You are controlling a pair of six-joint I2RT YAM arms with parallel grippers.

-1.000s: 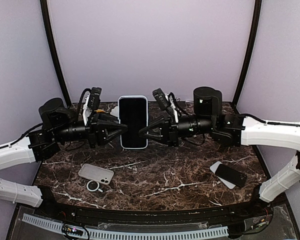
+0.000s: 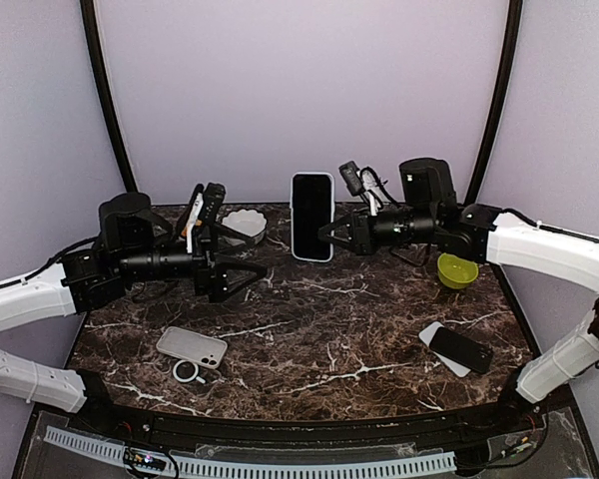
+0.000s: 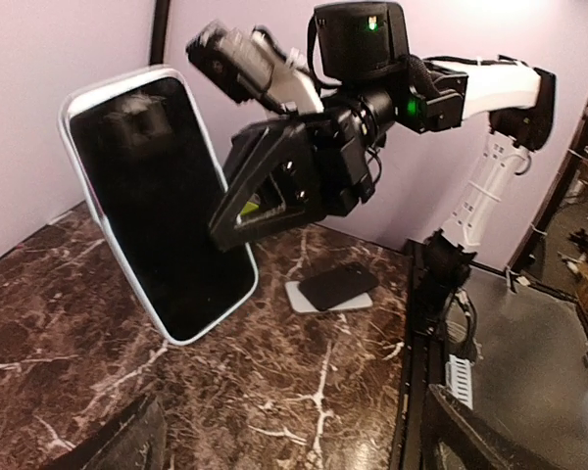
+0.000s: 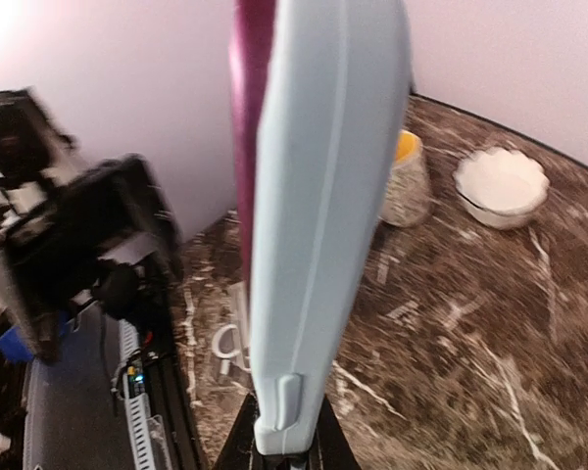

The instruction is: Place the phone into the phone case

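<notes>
A black-screened phone (image 2: 312,215) with a light rim stands upright in the air in my right gripper (image 2: 331,234), which is shut on its edge. The left wrist view shows the phone (image 3: 147,196) face-on. In the right wrist view its pale case side (image 4: 314,225) fills the middle, with a dark pink strip behind, between the fingertips. My left gripper (image 2: 242,276) stands open and empty to the left of the phone, apart from it.
A pale phone (image 2: 190,347) and ring (image 2: 187,370) lie front left, a dark phone (image 2: 464,350) on a pale one front right. A white dish (image 2: 245,222) and green bowl (image 2: 457,269) sit behind. The middle table is clear.
My right gripper has carried the phone up and to the right. My left gripper was at the phone's edge and is now apart from it.
</notes>
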